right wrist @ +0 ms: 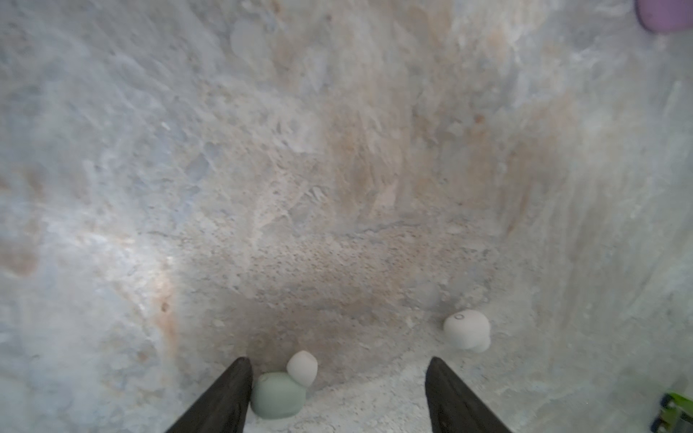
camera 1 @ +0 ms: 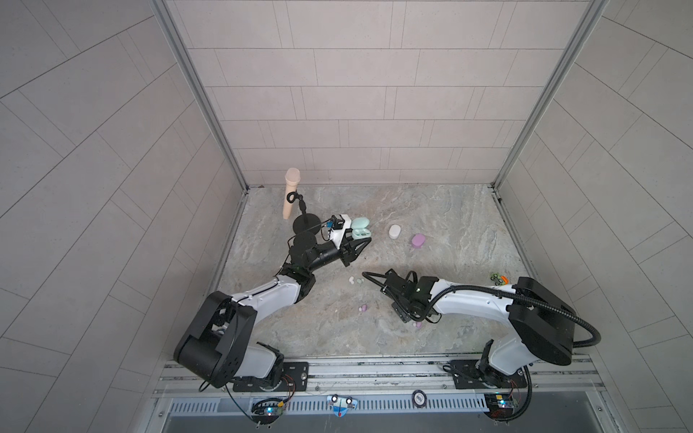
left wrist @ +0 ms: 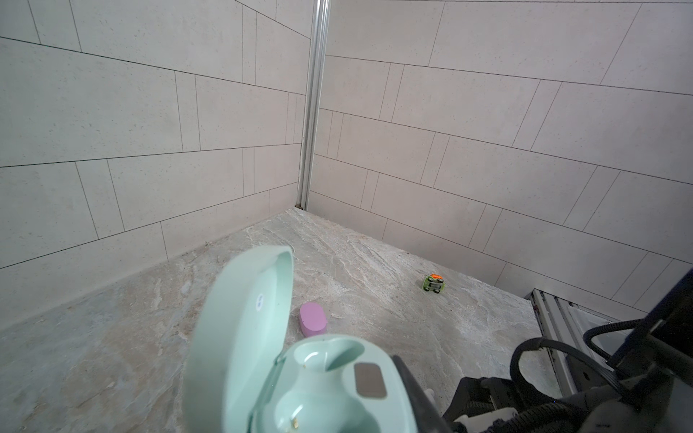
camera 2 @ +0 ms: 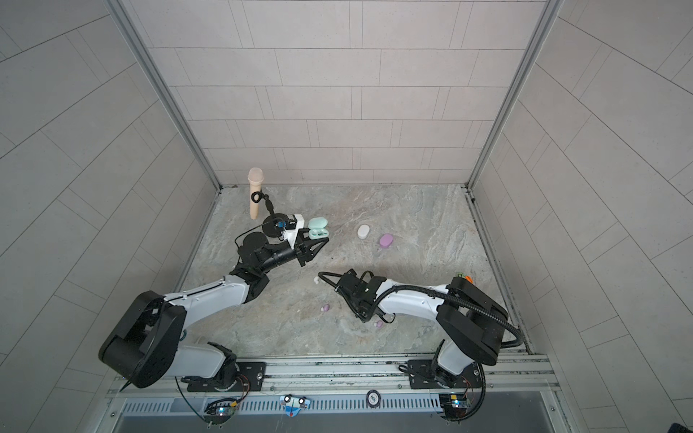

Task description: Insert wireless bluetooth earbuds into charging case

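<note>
A mint charging case (left wrist: 325,386) is in my left gripper (camera 1: 361,237), its lid (left wrist: 245,324) standing up. Both visible hollows in the case are bare, and a small gold contact shows in the nearer one. In the right wrist view my right gripper points at the table with its fingers apart and nothing gripped. A pale green earbud (right wrist: 278,395) with a white tip lies close to one fingertip; whether they touch I cannot tell. A small white earbud-like piece (right wrist: 467,330) rests to the right, outside the fingers.
White case (camera 1: 394,231) and purple case (camera 1: 418,239) sit mid-table at the back. Small purple pieces (camera 1: 362,308) lie nearer the front. A microphone (camera 1: 291,191) is at the back left; a green-orange toy (camera 1: 498,278) is at the right.
</note>
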